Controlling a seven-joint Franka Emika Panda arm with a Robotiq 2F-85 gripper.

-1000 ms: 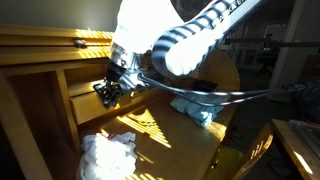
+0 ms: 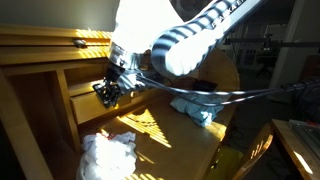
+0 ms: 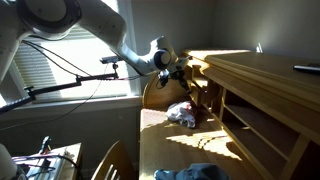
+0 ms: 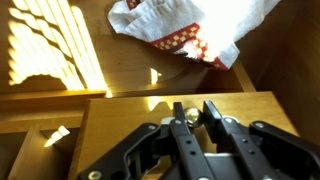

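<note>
In the wrist view my gripper is closed around a small round shiny knob point(image 4: 193, 118), which shows between its two fingertips. The knob is against a light wooden drawer front point(image 4: 108, 115). From the first exterior side, the gripper point(image 2: 108, 92) is at the face of the small drawer point(image 2: 88, 106) in the desk's shelf unit; the arm hides part of it. The second exterior view has the gripper point(image 3: 183, 76) small and dark by the shelf unit, its grip unclear there.
A crumpled white cloth point(image 2: 108, 156) with red patterning lies on the desktop point(image 2: 165, 145) close to the drawer. Further along the desk is a bluish cloth point(image 2: 197, 108). Open shelf compartments point(image 3: 255, 125) line the desk's back. A chair point(image 2: 255, 150) stands at the front edge.
</note>
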